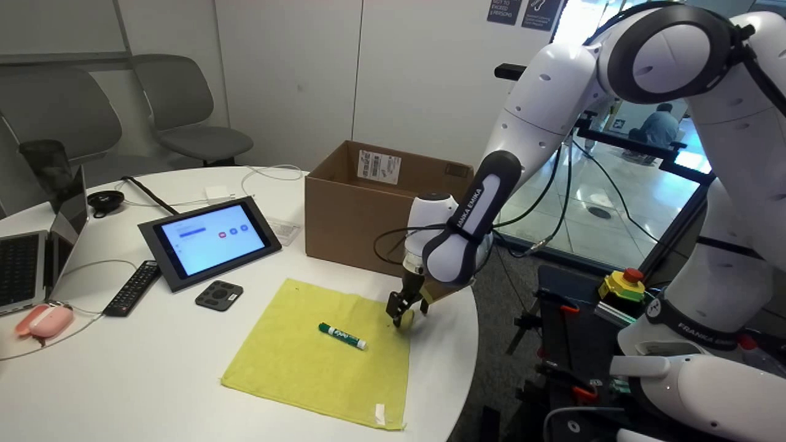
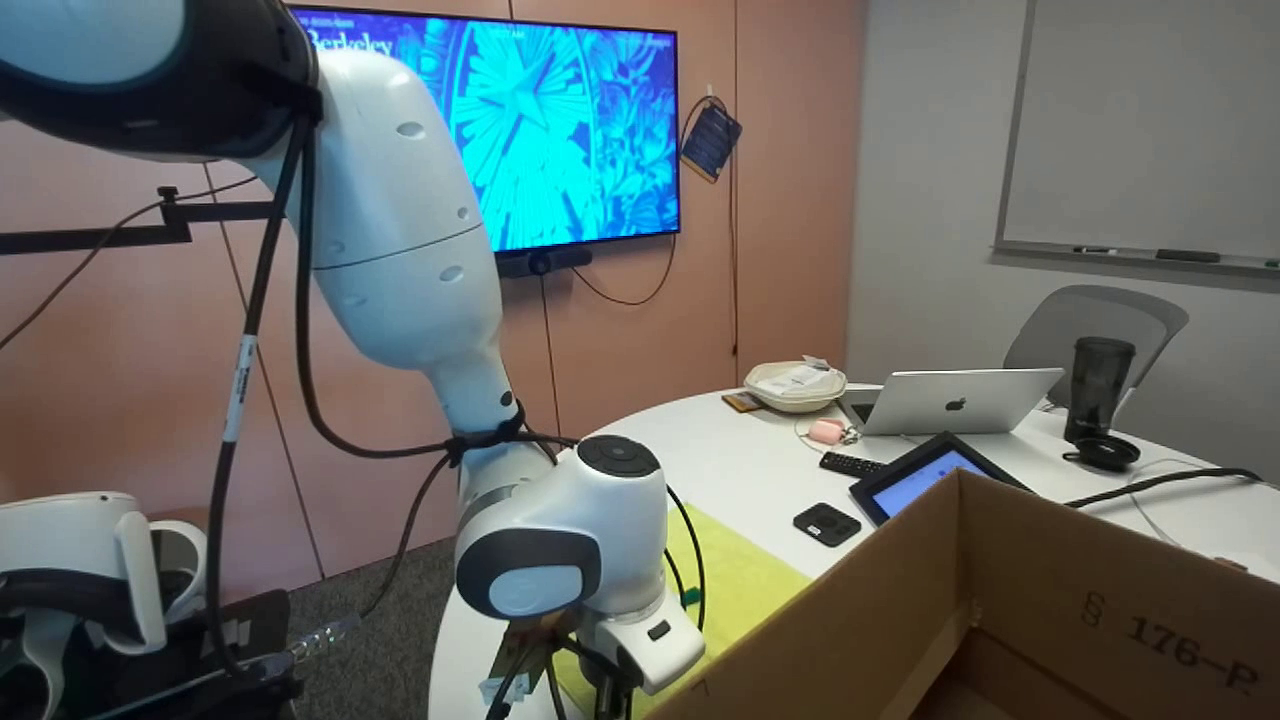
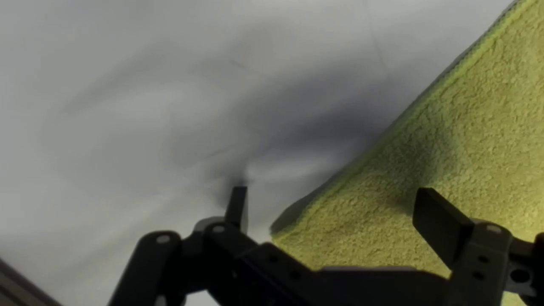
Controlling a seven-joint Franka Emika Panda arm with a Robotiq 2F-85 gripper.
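Note:
A yellow cloth lies spread on the white table, with a green marker resting on its middle. Over the cloth's back right corner my gripper points down, its fingers open. In the wrist view one of the fingers is above bare table and the other is over the cloth; the cloth's corner shows between them, not gripped. Whether the fingertips touch the surface I cannot tell. In the second exterior view the arm's hand hides the fingertips and most of the cloth.
Close behind the gripper stands an open cardboard box. A tablet, a black remote, a small black device and a laptop occupy the left side. Bare table lies in front of the cloth's left edge.

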